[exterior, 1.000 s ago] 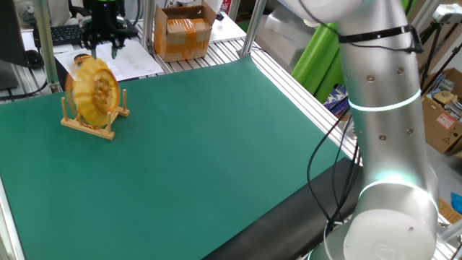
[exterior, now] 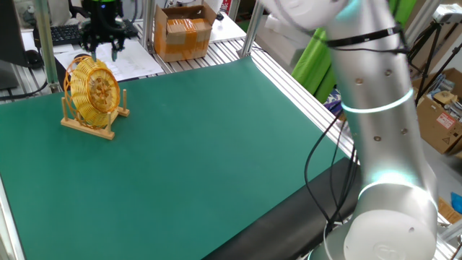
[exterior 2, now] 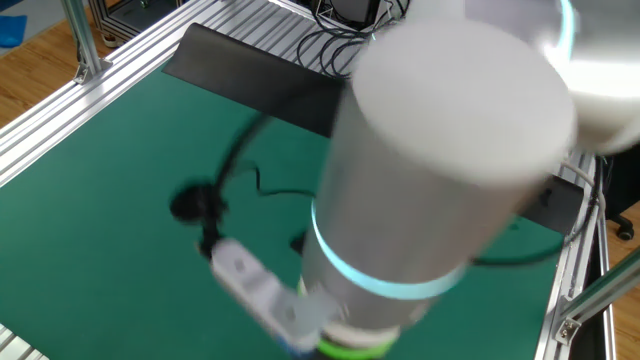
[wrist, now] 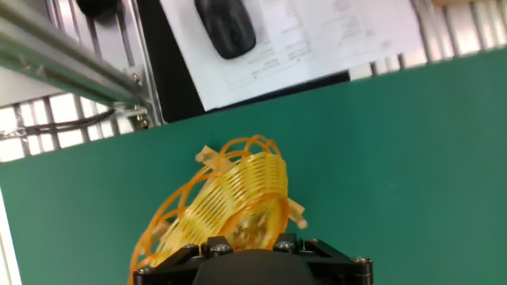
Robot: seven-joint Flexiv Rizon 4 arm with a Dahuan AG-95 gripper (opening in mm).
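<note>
A yellow woven basket (exterior: 94, 92) with orange rims stands on edge in a light wooden rack (exterior: 86, 128), at the left of the green table. Behind it in exterior view 1, a looped orange handle (exterior: 68, 79) shows. My gripper (exterior: 104, 53) appears above the basket, fingers pointing down and spread apart with nothing between them. From the wrist, the basket (wrist: 230, 198) lies just beyond the gripper at the bottom edge, which hides its lower part. In exterior view 2 the arm hides the basket and rack.
Paper (wrist: 293, 39) and a black mouse (wrist: 226, 28) lie past the table's far edge. A metal post (wrist: 71, 59) rises near the corner close to the basket. A cardboard box (exterior: 184, 32) sits behind the table. The green surface (exterior: 202, 159) right of the rack is clear.
A second ago the basket was blurred and sat slightly differently in the rack; now it is still. The arm swung left. The rack has not moved.
</note>
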